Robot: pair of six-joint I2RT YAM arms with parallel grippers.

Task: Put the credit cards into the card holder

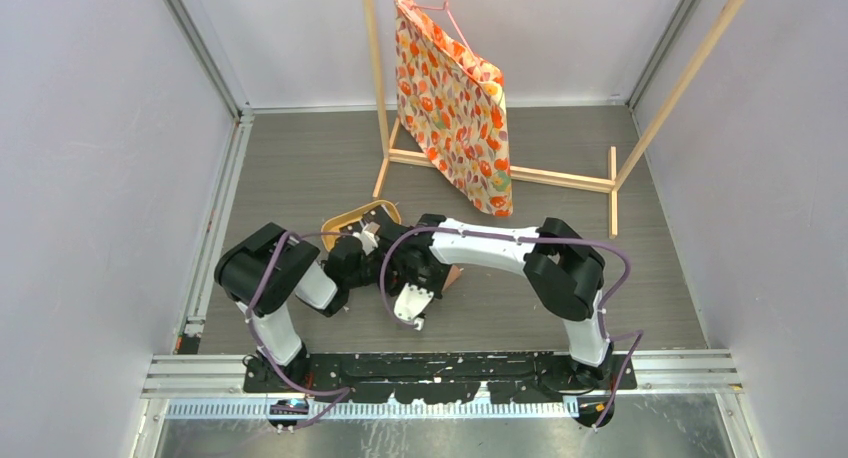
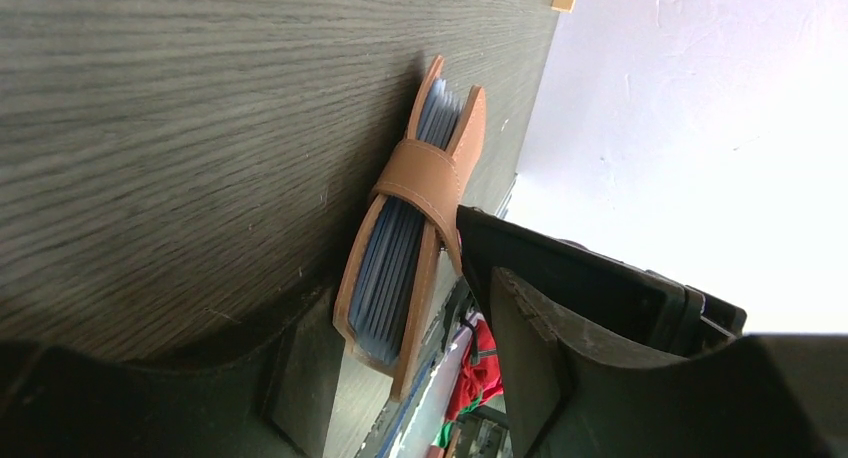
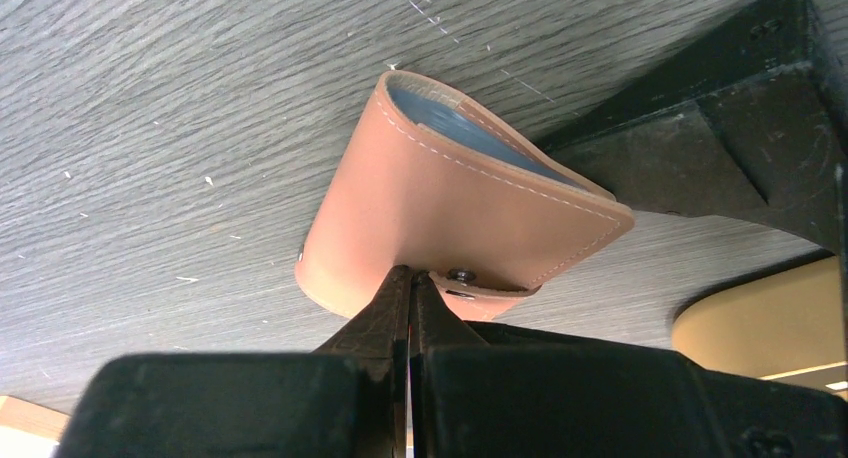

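A tan leather card holder (image 3: 440,188) lies on the grey floor in the right wrist view, with blue-grey sleeves inside. My right gripper is shut, its tips against the holder's strap and snap. In the left wrist view the holder (image 2: 410,168) shows its strap over a stack of sleeves. My left gripper stands open around the near end of it, with a black finger of the right arm alongside. In the top view both arms hide most of the holder. I cannot make out loose cards clearly.
A yellow tray (image 1: 340,220) with dark items lies just behind the grippers. A wooden stand (image 1: 560,178) with orange patterned cloth (image 1: 450,108) is at the back. The floor at right and far left is clear.
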